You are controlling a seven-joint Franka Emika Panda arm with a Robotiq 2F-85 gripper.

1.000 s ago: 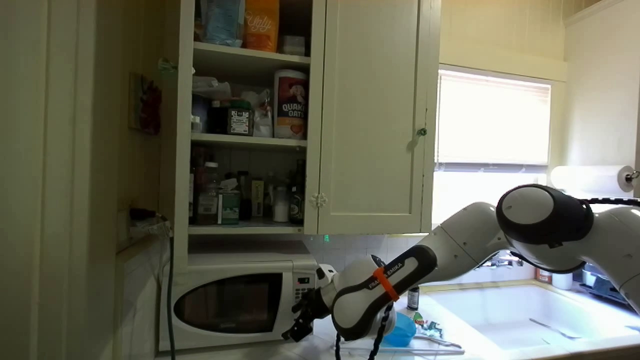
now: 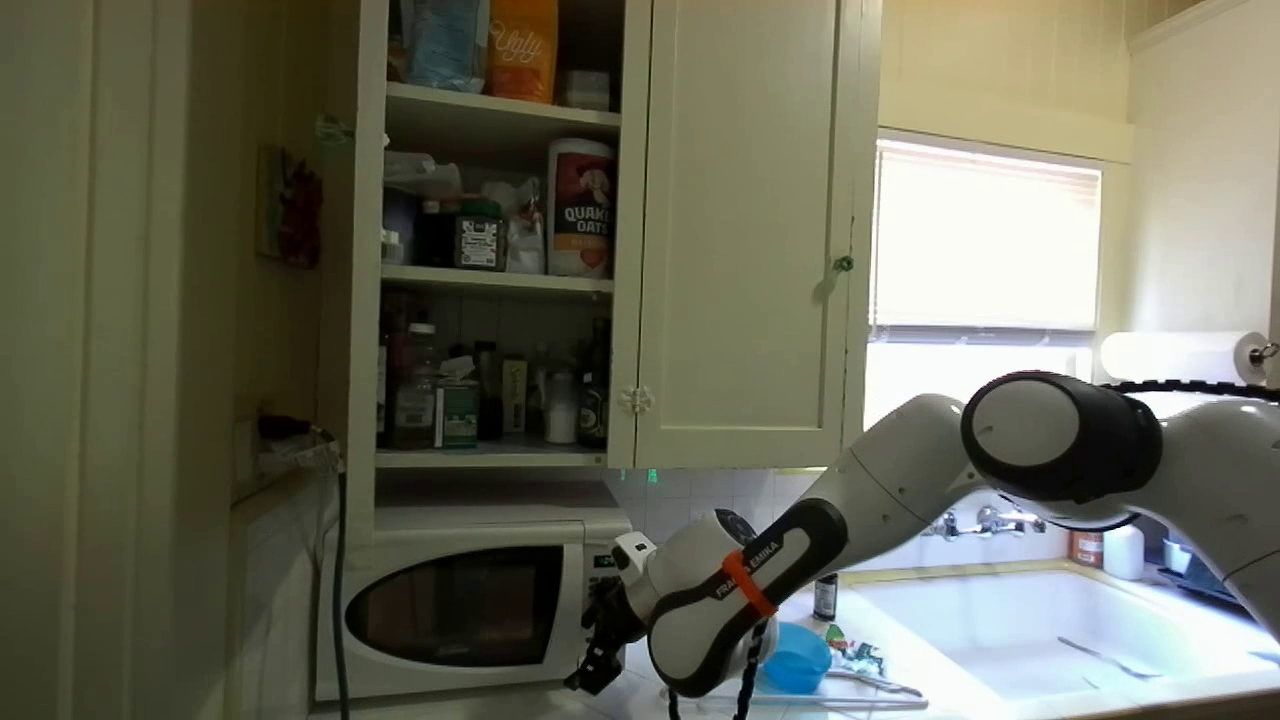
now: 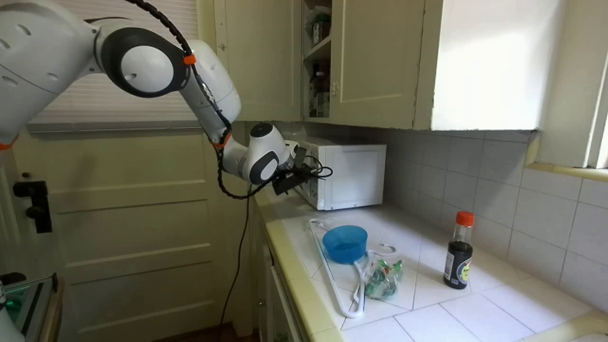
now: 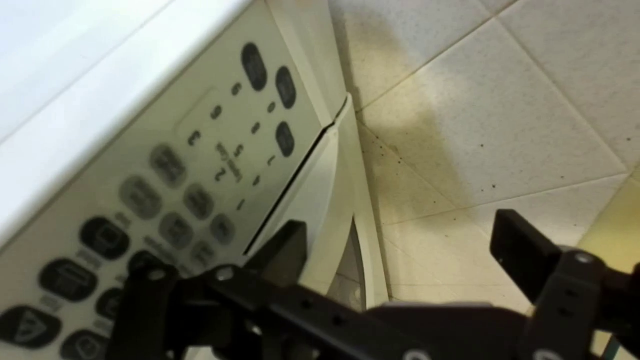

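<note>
A white microwave (image 2: 456, 606) with a dark oval window stands on the counter, its door closed. My gripper (image 2: 590, 654) is at the lower right of its front, by the keypad side. In the wrist view the gripper stands open, with no object held between its fingers. One finger (image 4: 286, 252) overlaps the seam beside the keypad (image 4: 198, 174) and the door's edge (image 4: 330, 180); whether it touches cannot be told. The other finger (image 4: 519, 249) is over bare tile. In the second exterior view, the gripper (image 3: 290, 179) is in front of the microwave (image 3: 356, 176).
On the counter lie a blue bowl (image 3: 345, 244), a white rack-like piece (image 3: 336, 290) and a green-and-clear plastic bag (image 3: 384, 279). A red-capped sauce bottle (image 3: 459, 251) stands near the tiled wall. Overhead is a cabinet (image 2: 750, 228), open on its left side.
The arm has shifted left in the first exterior view, bringing the gripper closer over the microwave's right side and slightly lower. The microwave looks very slightly displaced to the left.
</note>
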